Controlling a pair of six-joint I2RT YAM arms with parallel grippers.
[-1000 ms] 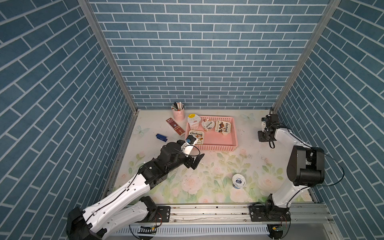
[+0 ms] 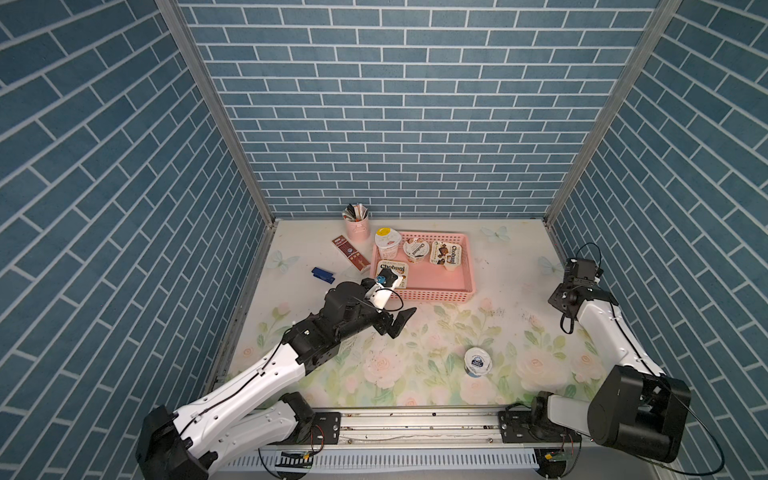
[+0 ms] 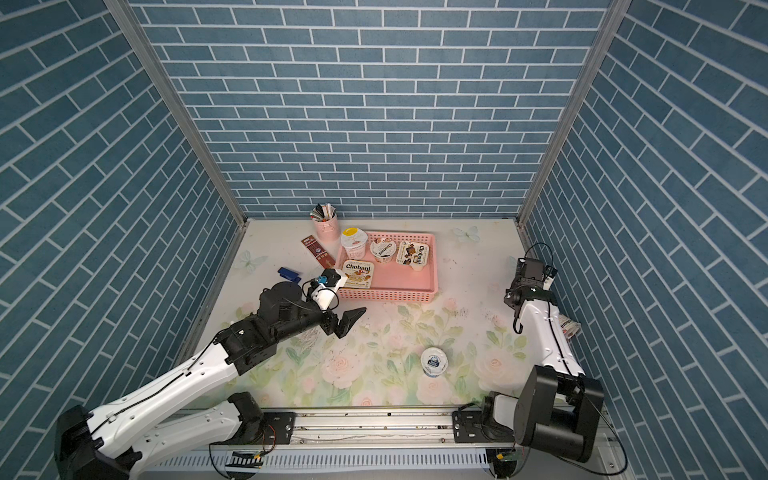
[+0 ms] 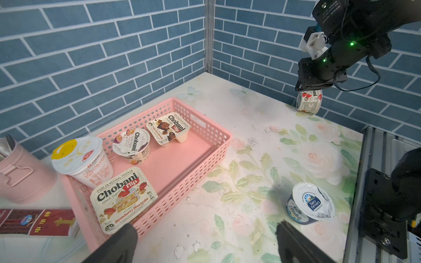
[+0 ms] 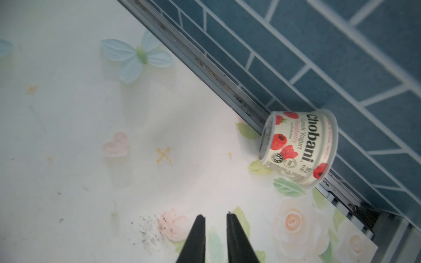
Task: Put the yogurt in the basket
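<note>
A pink basket (image 2: 472, 276) stands at the back middle of the table, holding several yogurts, among them a Strawberry Shortcake tub (image 4: 124, 199) near its front left. The Dairy Farmers yogurt (image 4: 312, 200) is upright on the table in front of the basket. Against the right wall, a Chobani raspberry yogurt (image 5: 296, 144) lies tipped on its side. My right gripper is over the table close to that wall, apart from this cup, its fingers slightly spread with nothing between them. In front of the basket, my left gripper is wide open and empty.
A pink cup of utensils (image 2: 357, 228), a red-brown packet (image 2: 350, 253) and a dark blue object (image 2: 323, 274) are left of the basket. The right wall closely bounds the right arm. Table between basket and right arm is clear.
My right arm has swung to the right and toward the table's front, reaching the right wall. The left gripper has shifted only slightly to the right. Basket and Dairy Farmers yogurt have stayed in place.
</note>
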